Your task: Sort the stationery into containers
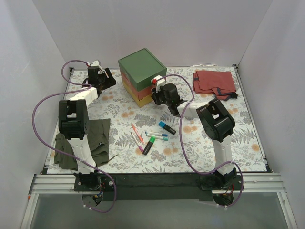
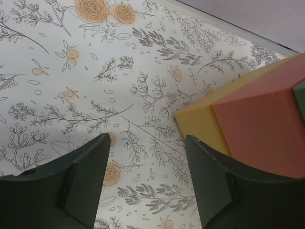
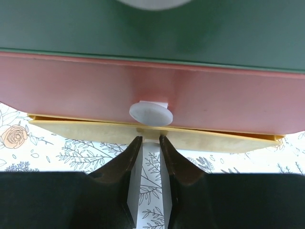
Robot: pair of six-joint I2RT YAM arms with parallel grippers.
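The drawer box, with a green top (image 1: 142,67), stands at the back centre. Its red drawer (image 3: 90,90) looks closed; the yellow drawer (image 3: 86,128) below shows a narrow gap along its top edge. My right gripper is at the yellow drawer's front, its fingers a small gap apart around its pale knob (image 3: 151,145); whether they grip it I cannot tell. My left gripper is open and empty, left of the box. On the table lie a green-capped marker (image 1: 149,146), a blue-capped marker (image 1: 167,128), two slim blue-tipped pens (image 1: 156,136), an orange pen (image 1: 137,133) and a purple-ended pen (image 1: 137,142).
A dark green cloth bag (image 1: 93,143) lies at the front left, and a folded red cloth (image 1: 213,82) at the back right. The patterned table (image 1: 119,160) is bare around the pens and at the front right.
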